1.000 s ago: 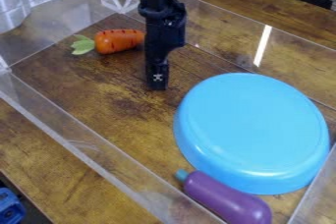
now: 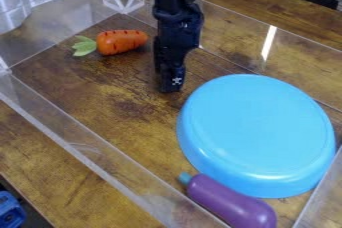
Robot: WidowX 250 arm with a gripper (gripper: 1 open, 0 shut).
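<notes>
The dark gripper (image 2: 170, 70) hangs from the top centre with its tips low over the wooden floor, right of an orange toy carrot (image 2: 120, 41) with a green top. Its fingers are dark and small, so whether they are open or shut is unclear. A large blue disc (image 2: 254, 130) lies at the right, below and right of the gripper. A purple toy eggplant (image 2: 230, 199) lies at the bottom, below the disc.
Clear walls edge the area on the left and along the bottom. The wooden floor (image 2: 94, 107) is bare at the centre left and at the upper right. A small blue object (image 2: 8, 210) sits outside at the bottom left.
The gripper has shifted a little to the right over the last second, away from the carrot, staying low. The carrot, disc and eggplant have not moved.
</notes>
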